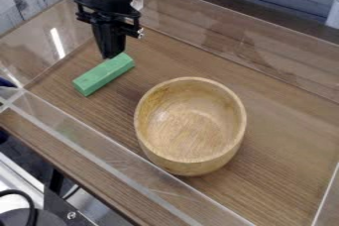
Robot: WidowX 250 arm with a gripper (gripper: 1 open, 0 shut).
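Note:
My black gripper [114, 52] hangs at the upper left, pointing down, its fingertips close together with nothing visible between them. Just below it a green rectangular block [103, 73] lies diagonally on the brown wooden surface, apart from the fingertips as far as I can tell. A round tan bowl [189, 148] sits empty at the lower right of the block.
The wooden surface [279, 81] is clear across the right and upper right. A transparent strip or wall [93, 161] runs along the lower left edge, with dark cables [16, 208] beyond it in the corner.

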